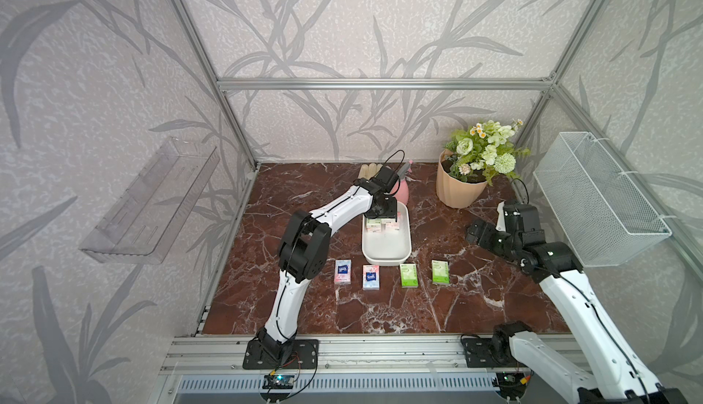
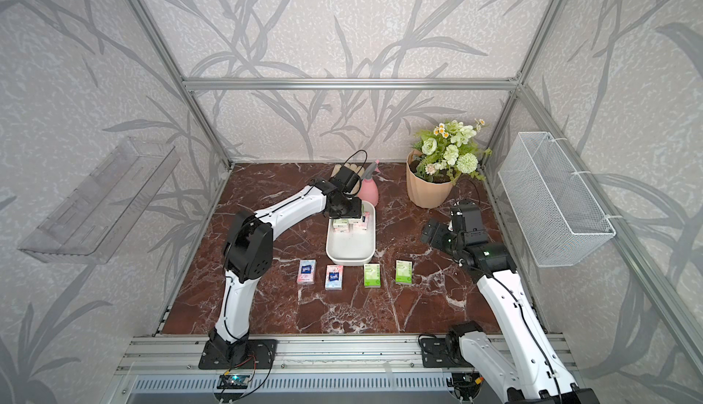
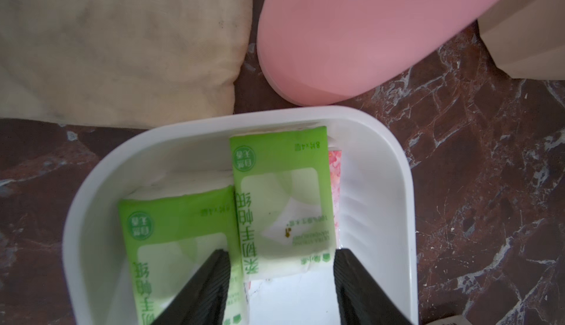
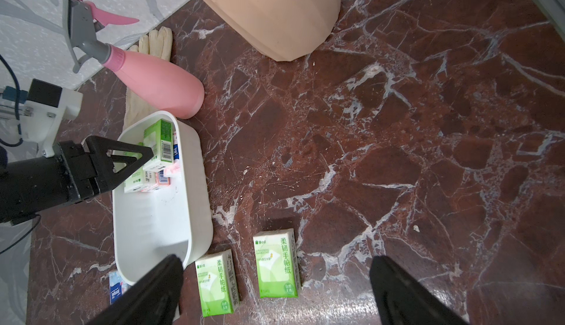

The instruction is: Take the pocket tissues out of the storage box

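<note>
The white storage box (image 1: 386,251) holds green pocket tissues in its rear part. One green pack (image 3: 285,207) leans on top against the rear wall, with a pink one (image 3: 335,177) partly under it. A second green pack (image 3: 182,248) lies to its left. My left gripper is over the box, open, its fingers on either side of the upper green pack's near end; whether they touch it cannot be told. In the right wrist view, a left fingertip (image 4: 141,152) overlaps that pack's side. My right gripper stands open and empty to the right of the box.
Two blue-pink packs (image 1: 342,272) and two green packs (image 1: 408,275) lie in a row before the box. Behind it are a pink spray bottle (image 4: 161,83) and beige gloves (image 3: 117,42). A flowerpot (image 1: 459,189) stands back right. The right-hand tabletop is mostly clear.
</note>
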